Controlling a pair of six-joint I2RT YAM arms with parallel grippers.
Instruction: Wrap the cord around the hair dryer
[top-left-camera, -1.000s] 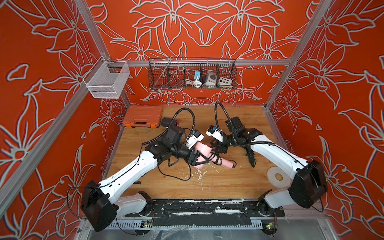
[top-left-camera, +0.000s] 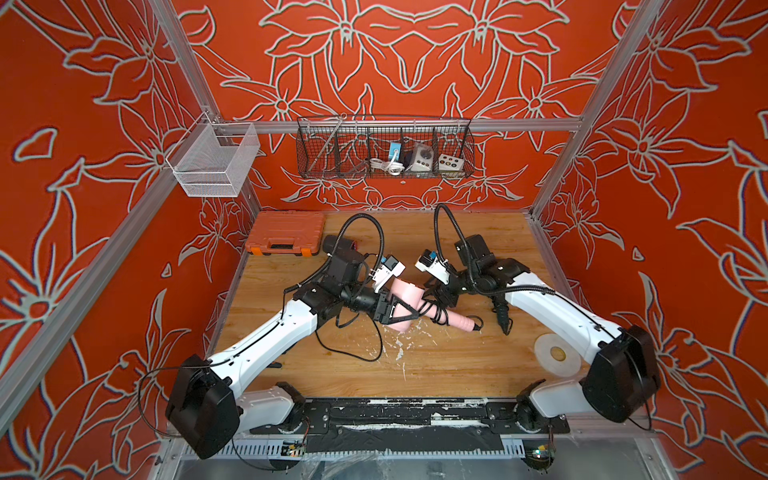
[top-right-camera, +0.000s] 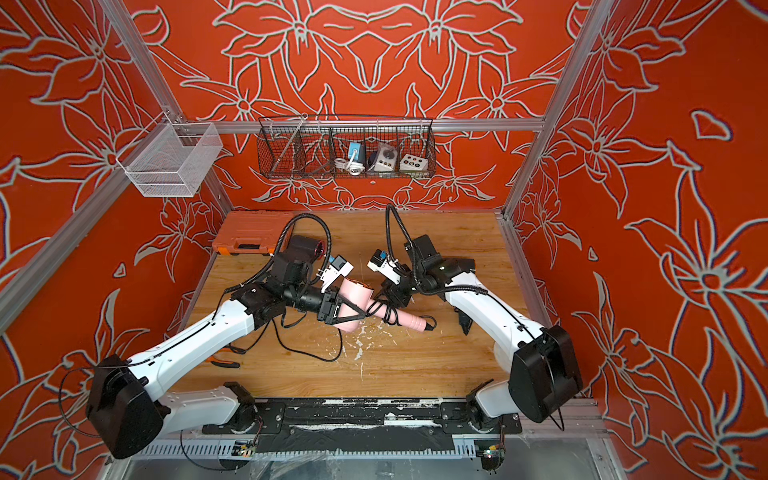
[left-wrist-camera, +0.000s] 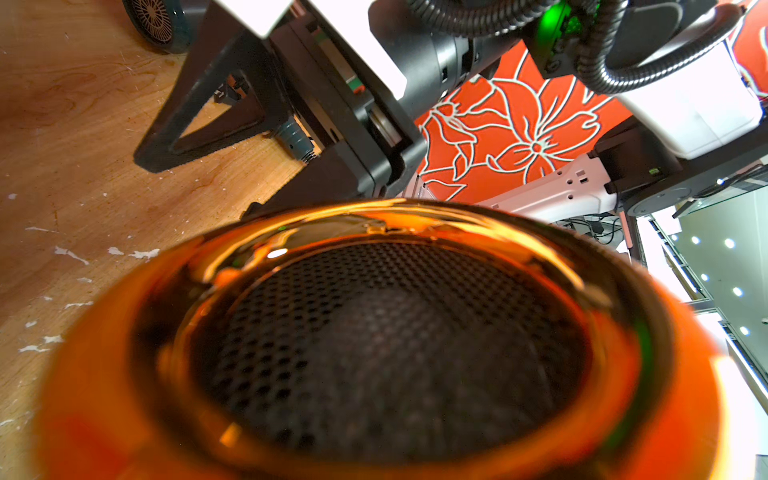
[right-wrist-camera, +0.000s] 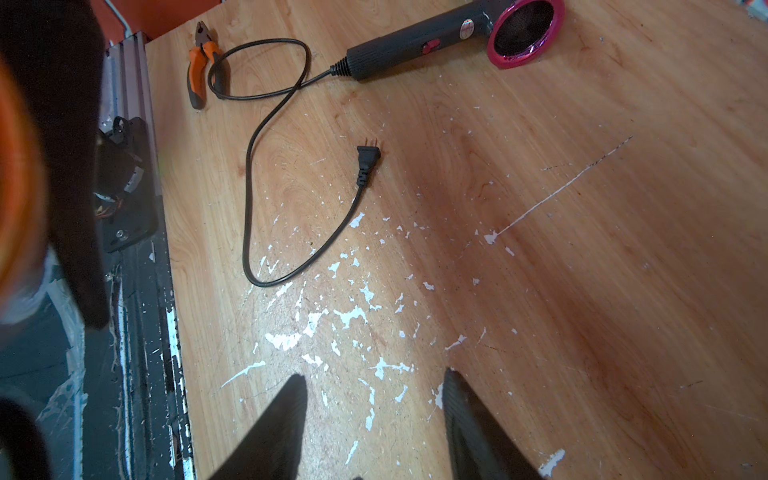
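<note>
The pink hair dryer (top-left-camera: 406, 297) is held above the table by my left gripper (top-left-camera: 397, 312), shut round its head. Its black cord loops round the pink handle (top-right-camera: 411, 321). In the left wrist view the dryer's mesh end (left-wrist-camera: 384, 344) fills the lower frame. My right gripper is just behind the dryer; its fingers stand apart over bare table in the right wrist view, with nothing between them.
A dark hair dryer (right-wrist-camera: 416, 44) with loose cord and orange-handled pliers (right-wrist-camera: 196, 72) lie on the table (right-wrist-camera: 600, 280). An orange case (top-left-camera: 284, 228) is at the back left, a white roll (top-left-camera: 550, 352) at the right, wire baskets on the walls.
The pink dryer and my left gripper have shifted slightly toward the back, the handle's end moving right. My right gripper has moved a little to the right.
</note>
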